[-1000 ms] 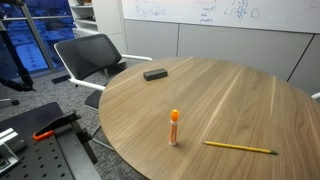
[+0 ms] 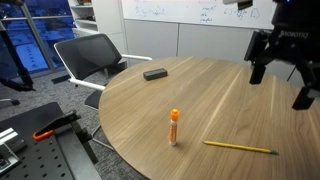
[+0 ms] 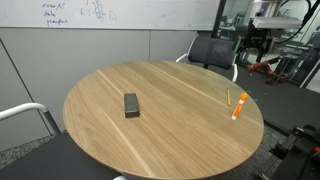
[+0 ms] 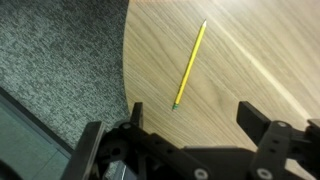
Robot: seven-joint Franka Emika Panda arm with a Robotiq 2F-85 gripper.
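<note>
A yellow pencil point(image 2: 240, 148) lies flat on the wooden table, and the wrist view shows the whole pencil point(image 4: 189, 66) beyond the fingertips. An orange-capped marker point(image 2: 173, 128) stands upright to its left in exterior view 1. Toward the back of the table rests a dark eraser-like block point(image 2: 155, 74). My gripper point(image 2: 277, 92) hangs above the table at the right, its fingers wide apart and nothing between them. In the wrist view the open gripper has the pencil's lower tip close to the gap between its fingers. Neither the marker nor the block appears there.
The round wooden table point(image 3: 90, 115) has broad clear surface around these objects. Chairs stand around it, one a black chair point(image 2: 90, 58) at the back left. A whiteboard point(image 3: 80, 12) lines the wall. Grey carpet point(image 4: 65, 50) borders the table edge in the wrist view.
My gripper was out of exterior view 1 a second ago, and now its fingers show at the top right. It has come lower over the table. The pencil, marker and block have not moved.
</note>
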